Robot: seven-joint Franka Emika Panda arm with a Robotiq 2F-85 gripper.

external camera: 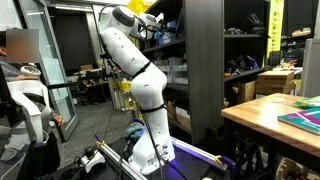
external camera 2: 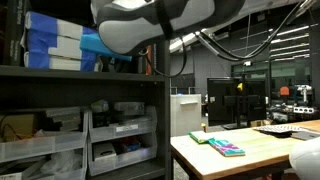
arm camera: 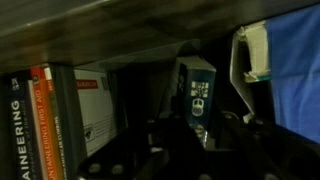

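In the wrist view, a narrow box or book [arm camera: 198,88] with a dark spine and a white printed emblem stands upright in a dark shelf space. My gripper reaches in from the bottom of that view, its dark fingers hard to make out in the shadow. It is shut on the lower part of this narrow item. Exterior view 1 has the white arm [external camera: 152,95] stretched up to the top of the shelving, with the gripper end small and unclear. In exterior view 2 the arm [external camera 2: 150,25] crosses the top and hides the gripper.
Several books [arm camera: 60,120] stand to the left, one marked with a word ending in "neering". A blue item [arm camera: 295,75] sits close on the right. A shelf board [arm camera: 110,35] runs across the top of the wrist view. A wooden table [external camera: 270,115] stands at the right in exterior view 1.
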